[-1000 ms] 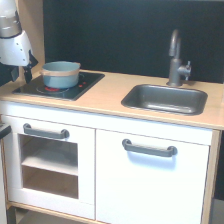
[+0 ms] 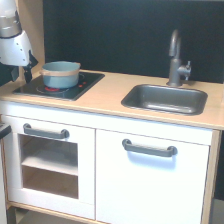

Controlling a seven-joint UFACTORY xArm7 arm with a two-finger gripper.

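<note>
My gripper [image 2: 21, 72] is at the upper left edge, above the left end of the black stovetop [image 2: 40, 90]; its dark fingers point down, small and hard to read. A grey-blue pot [image 2: 61, 77] stands on the stovetop, just right of the gripper.
A toy kitchen has a wooden counter [image 2: 108, 97], a steel sink [image 2: 164, 99] with a tall faucet [image 2: 176, 62] at the right, and two white doors [image 2: 150, 179] with dark handles below, the left one framing an open-looking shelf window. The middle of the counter is clear.
</note>
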